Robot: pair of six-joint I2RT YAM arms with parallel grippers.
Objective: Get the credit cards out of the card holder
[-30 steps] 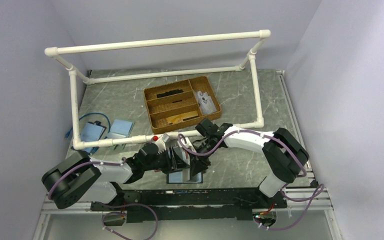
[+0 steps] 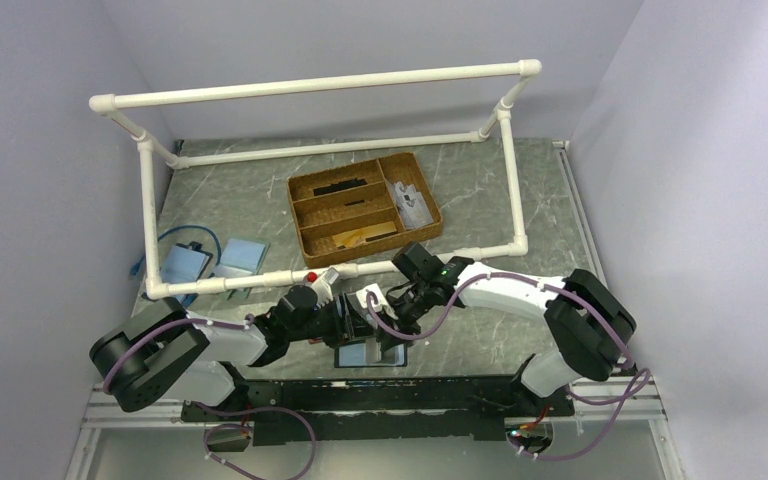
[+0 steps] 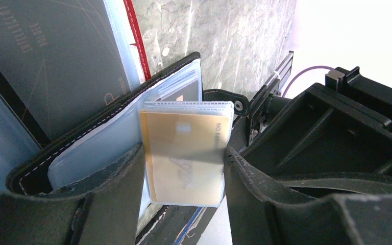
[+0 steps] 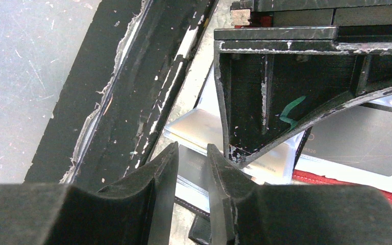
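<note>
An open card holder (image 2: pixel 370 356) with pale blue sleeves lies at the table's front, under both grippers. In the left wrist view its black stitched edge (image 3: pixel 81 127) runs behind a cream card stack (image 3: pixel 184 153) in clear sleeves; my left gripper is shut on that stack. In the right wrist view my right gripper has its fingertips a short gap apart, just beside the sleeved cards, with the left gripper's black body above them. Whether anything sits between the right fingertips is unclear.
A white pipe frame (image 2: pixel 517 190) surrounds a wicker organiser (image 2: pixel 350 208) behind the arms. Blue holders (image 2: pixel 240 255) lie at the left. The dark front table edge (image 4: pixel 71 132) is close to the grippers. Grey table is clear at the right.
My right arm has shifted toward the front and right over the last second, its elbow swinging outward. The left arm has barely moved.
</note>
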